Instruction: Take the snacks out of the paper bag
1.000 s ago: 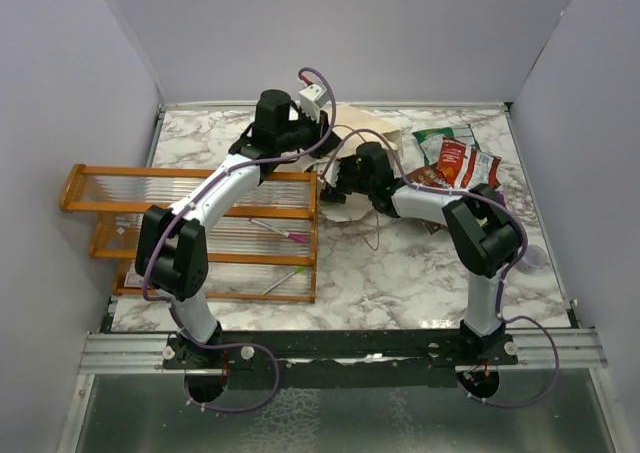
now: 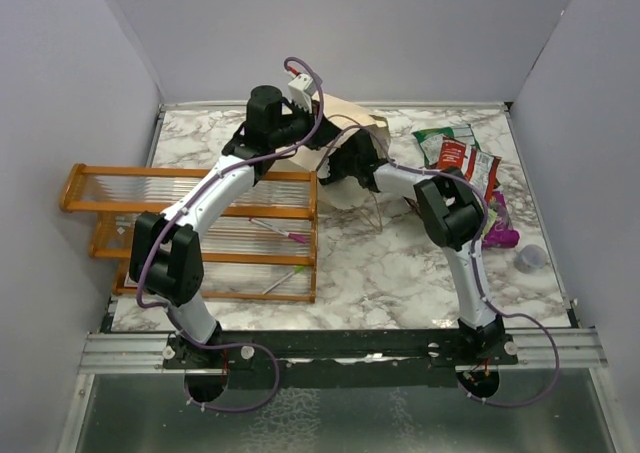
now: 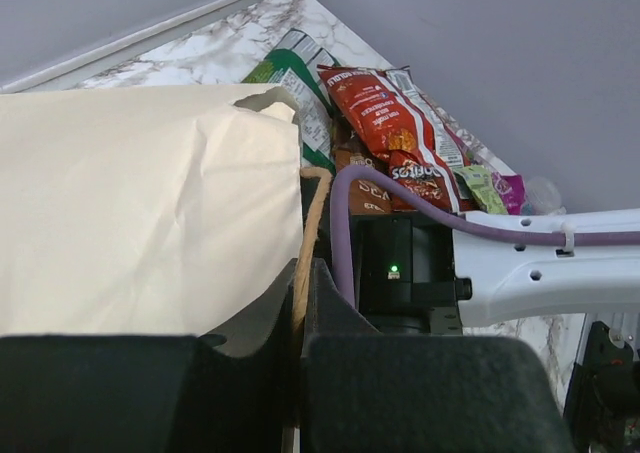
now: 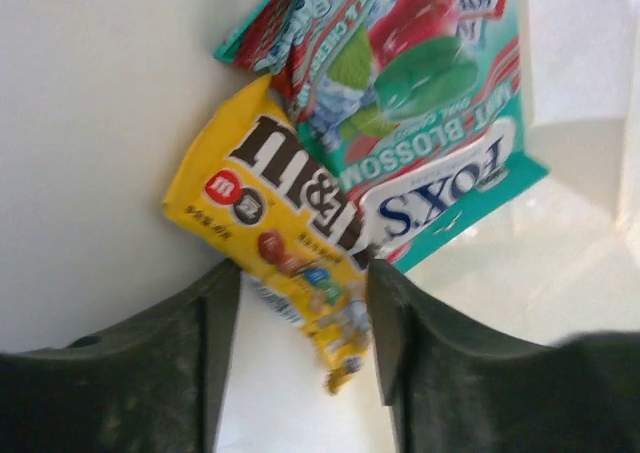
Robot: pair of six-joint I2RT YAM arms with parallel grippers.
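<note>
The white paper bag [image 3: 150, 203] lies at the back centre, its twisted handle crossing my left gripper [image 2: 318, 123], which is shut at the bag's top edge. My right gripper is part open inside the bag, around the lower end of a yellow M&M's packet [image 4: 280, 223]; a green Fox's packet [image 4: 420, 103] lies beside it. Whether the fingers touch the yellow packet is unclear.
A pile of snack packets [image 2: 460, 163] lies at the back right, with a small clear cup [image 2: 530, 258] in front of it. A wooden rack [image 2: 190, 258] fills the left side. The front centre is clear.
My right gripper and arm have shifted further back into the bag, with the forearm swung upward. The left arm has moved slightly leftward since a second ago.
</note>
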